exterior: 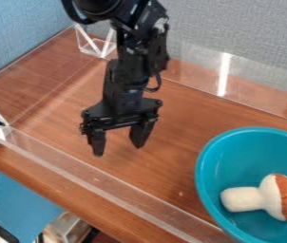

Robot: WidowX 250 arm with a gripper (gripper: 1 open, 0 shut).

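My black gripper [118,142] points down over the bare wooden surface left of the middle, its two fingers apart with nothing between them. To its right, at the lower right, a turquoise bowl [211,171] holds a toy mushroom [278,197] with a white stem and a brown-and-white cap, lying on its side.
The wooden surface [184,128] is clear around the gripper, edged by transparent walls with white corner brackets [97,45]. Beyond the lower-left edge are dark blue items and other objects on a light blue surface [29,199].
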